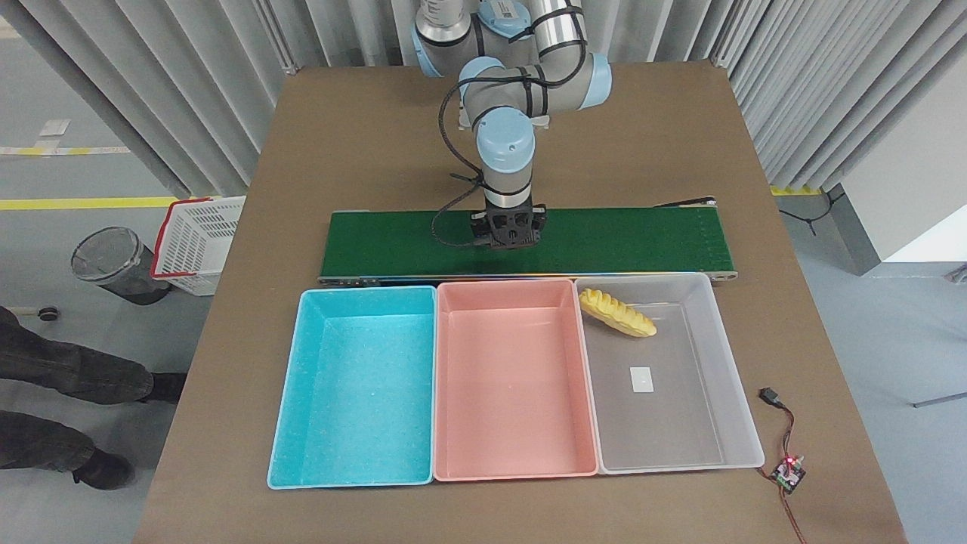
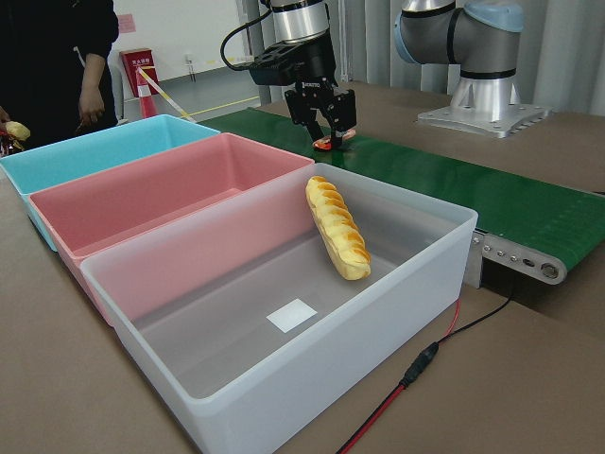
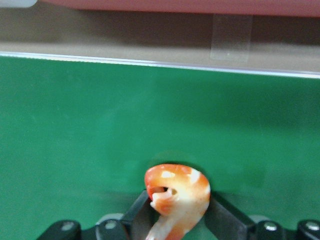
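Observation:
The gripper (image 1: 510,232) is down at the green conveyor belt (image 1: 634,236), behind the trays. In the wrist view an orange-and-white shrimp-like piece (image 3: 177,195) lies between the dark fingers of the gripper; whether they are closed on it is unclear. The left view shows the piece (image 2: 333,142) low on the belt under the gripper; in the front view it is hidden. A yellow bread loaf (image 1: 617,313) lies in the grey translucent tray (image 1: 680,408), at its back left.
A blue tray (image 1: 351,399) and a pink tray (image 1: 512,390) stand left of the grey one. A cable with a small circuit board (image 1: 787,473) lies at the table's right. A person stands off the table's left side.

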